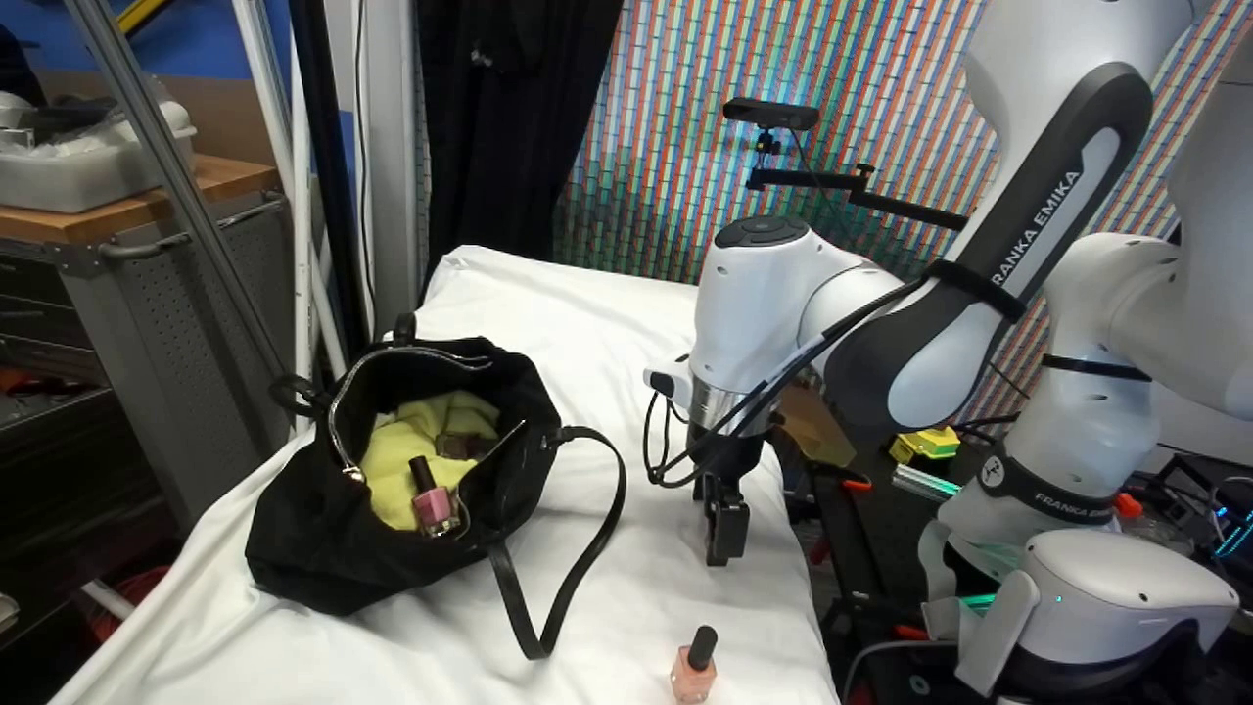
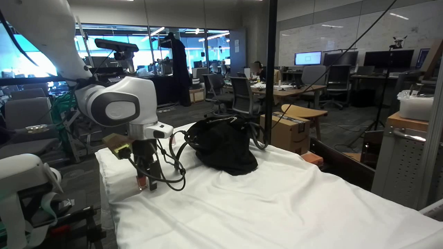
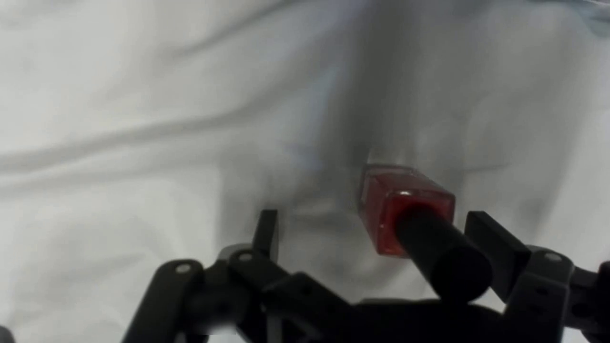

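In the wrist view a red nail polish bottle (image 3: 389, 220) with a black cap stands on the white cloth. My gripper is open around it; the bottle sits nearer the right finger (image 3: 496, 248), with a wide gap to the left one. From exterior view 1 my gripper (image 1: 724, 550) hides that bottle, while exterior view 2 shows its red glass (image 2: 142, 183) low beside a finger. A black bag (image 1: 341, 552) lies open to the left, holding yellow-green cloth (image 1: 405, 452) and a pink polish bottle (image 1: 435, 509). One peach bottle (image 1: 693, 680) stands upright near the front edge.
The bag's strap (image 1: 611, 505) loops over the white-covered table (image 1: 564, 311) between bag and gripper. A dark item (image 1: 461, 446) rests on the cloth inside the bag. At the right, the table edge drops off towards the robot's base.
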